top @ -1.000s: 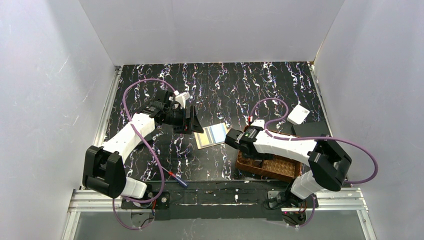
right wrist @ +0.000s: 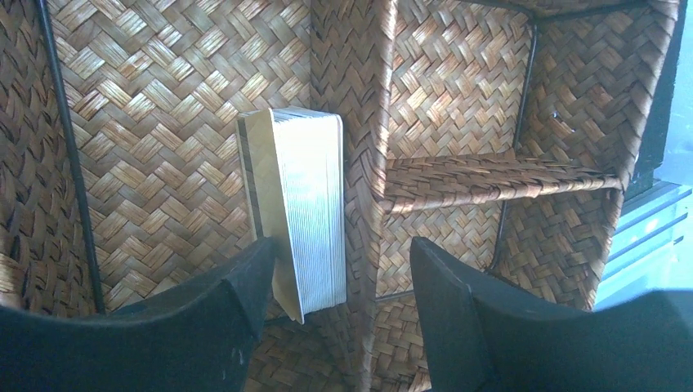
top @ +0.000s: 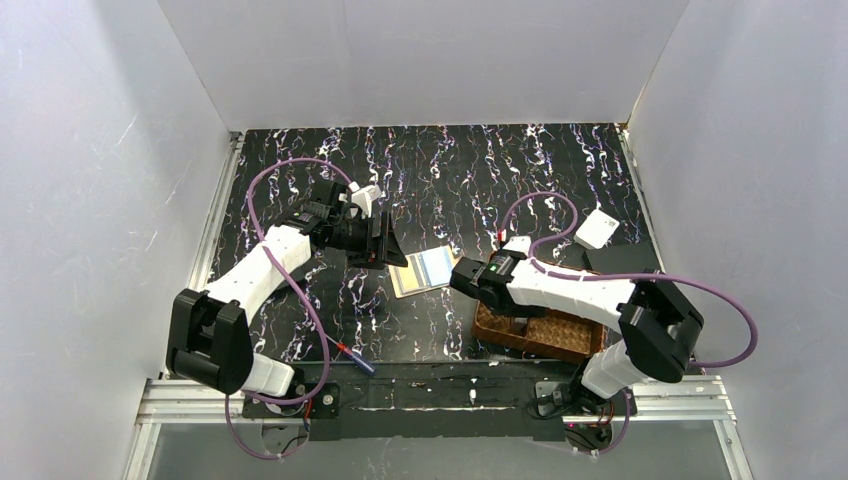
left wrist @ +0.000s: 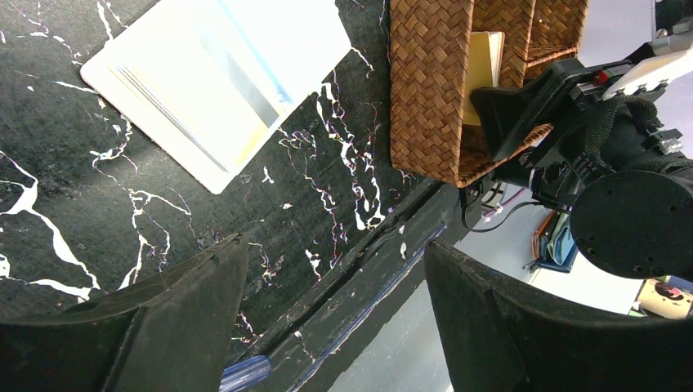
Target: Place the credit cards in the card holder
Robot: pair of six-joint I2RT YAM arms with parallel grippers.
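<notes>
The card holder [top: 424, 271] lies open and flat mid-table, its pockets yellowish and pale blue; in the left wrist view its cover [left wrist: 184, 90] shows at upper left. A thick stack of cards [right wrist: 312, 204] leans on edge against the divider of the wicker basket [top: 562, 333]. Over that stack my right gripper is open, its left fingertip overlapping the stack's left side and the other beyond the divider; whether it touches cannot be told. My left gripper stands open and empty, just left of the holder in the top view.
A blue pen-like tool [top: 357, 360] lies near the front edge. At the right sit a white box [top: 596, 229] and a dark flat pad [top: 624, 262]. The basket's dividers and walls stand close around my right fingers. The back of the table is clear.
My right arm has shifted only slightly over the basket. The left arm and the card holder look unmoved.
</notes>
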